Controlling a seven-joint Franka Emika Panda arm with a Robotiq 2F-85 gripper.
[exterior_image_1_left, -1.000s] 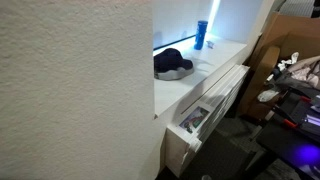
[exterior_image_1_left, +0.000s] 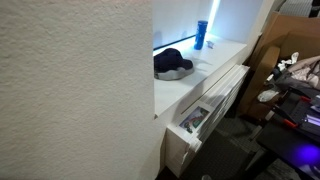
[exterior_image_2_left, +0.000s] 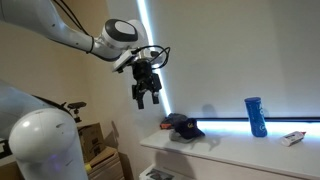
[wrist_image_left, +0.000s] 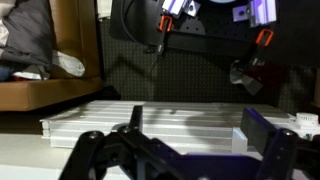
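Note:
My gripper (exterior_image_2_left: 148, 98) hangs in the air above and in front of the white ledge (exterior_image_2_left: 225, 150), pointing down. In the wrist view its two dark fingers stand wide apart, so the gripper is open with nothing between them. Beneath it in that view run the white slatted drawer fronts (wrist_image_left: 180, 112). A drawer (exterior_image_1_left: 190, 133) in the white cabinet stands partly pulled out, with small items (exterior_image_1_left: 194, 119) inside that are too small to make out. The arm does not show in exterior view 1.
On the ledge are dark caps (exterior_image_1_left: 172, 64), a blue bottle (exterior_image_1_left: 201, 35) and a small white item (exterior_image_2_left: 293, 138). A dark table (exterior_image_1_left: 293, 145) with red-handled clamps (wrist_image_left: 165, 24) stands opposite the cabinet. Dark floor (wrist_image_left: 190, 75) lies between. A brown box (wrist_image_left: 45, 92) holds cloth.

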